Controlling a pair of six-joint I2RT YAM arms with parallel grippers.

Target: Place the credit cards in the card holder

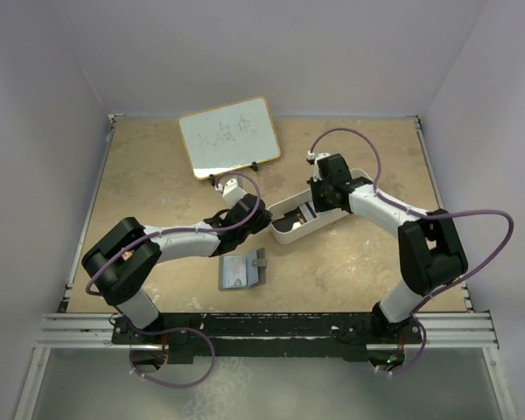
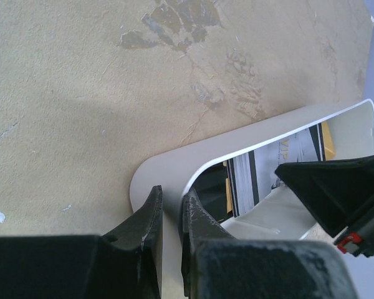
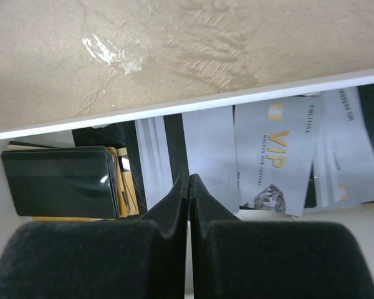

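Observation:
White and black credit cards (image 3: pixel 212 146) lie in a long white box (image 2: pixel 174 163), a "VIP" card (image 3: pixel 280 146) among them. Over the cards is my right gripper, its two fingertips pressed together with nothing between them. In the left wrist view its dark tip (image 2: pixel 287 171) sits at the box opening beside the white cards. My left gripper grips the near left end of the box, the wall running between its fingers. A blue-grey flat case (image 1: pixel 242 269) lies open on the table in front; I cannot tell whether it is the card holder.
Black cards (image 3: pixel 62 180) with gold edges fill the left end of the box. A whiteboard (image 1: pixel 230 137) stands at the back. Bare table lies right of the blue-grey case and along the far left side.

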